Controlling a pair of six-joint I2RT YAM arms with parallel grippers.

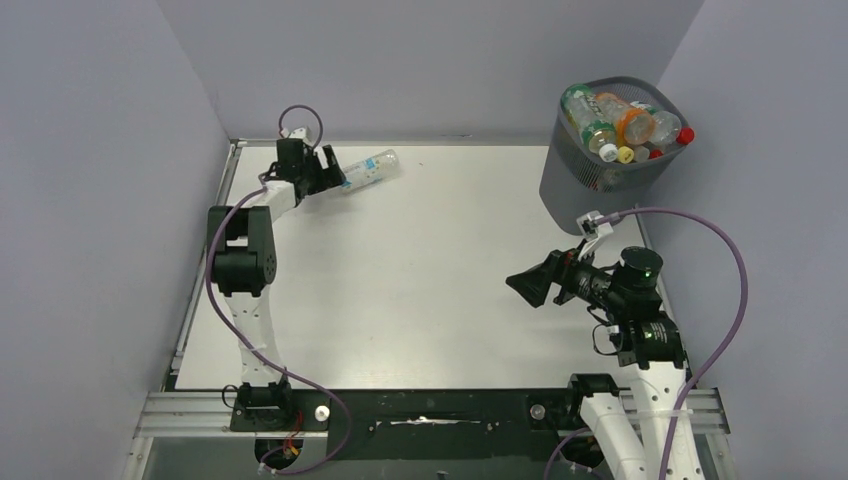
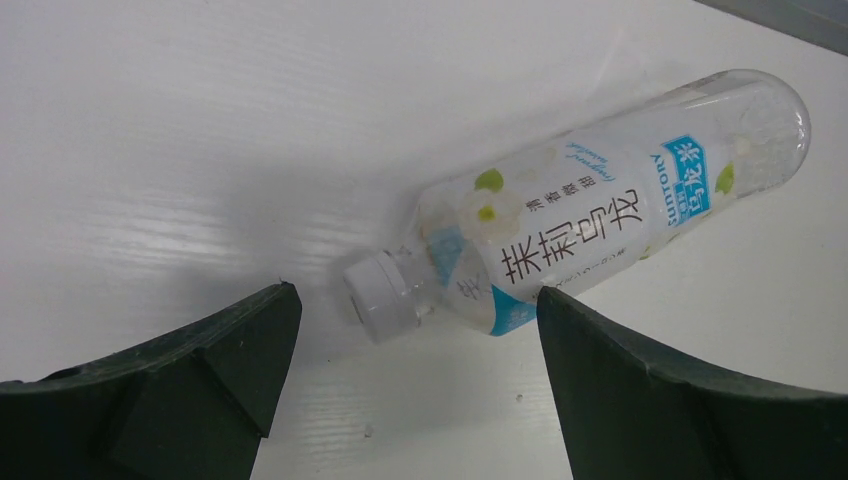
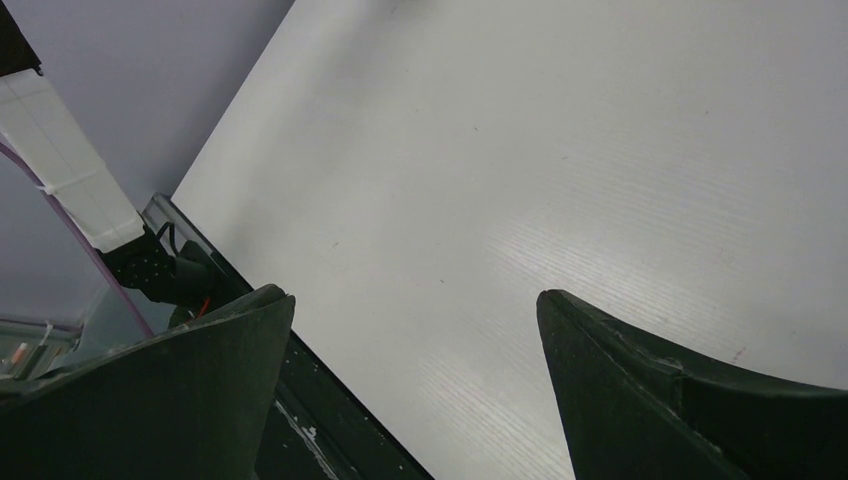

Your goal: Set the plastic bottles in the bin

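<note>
A clear plastic bottle (image 1: 370, 169) with a printed label lies on its side at the back left of the white table. In the left wrist view the bottle (image 2: 590, 205) slants, cap at lower left, between and just beyond the open fingers of my left gripper. From above, that gripper (image 1: 330, 172) is at the cap end. My right gripper (image 1: 528, 282) stands open over the right part of the table, empty, as its wrist view (image 3: 416, 300) shows. The grey bin (image 1: 590, 200) at the back right is filled with several bottles.
The white table (image 1: 420, 270) is clear in the middle. Grey walls (image 1: 430, 60) stand close at the back and sides. The left arm (image 3: 70, 160) shows at the edge of the right wrist view.
</note>
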